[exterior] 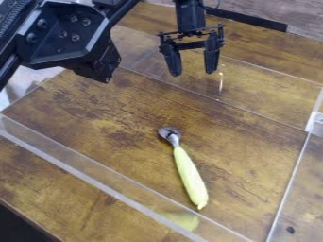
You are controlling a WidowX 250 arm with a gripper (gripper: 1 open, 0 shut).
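My gripper (192,62) hangs at the top centre, its two black fingers apart and nothing between them. Well below it, a tool with a long pale yellow handle (190,176) and a short metal head (169,133) lies on the wooden surface, angled from upper left to lower right.
Clear plastic walls (94,178) border the wooden work area (89,113). A large black arm part (70,38) fills the upper left. A thin pale upright object (221,83) shows just right of the gripper, too small to identify. The middle of the surface is mostly clear.
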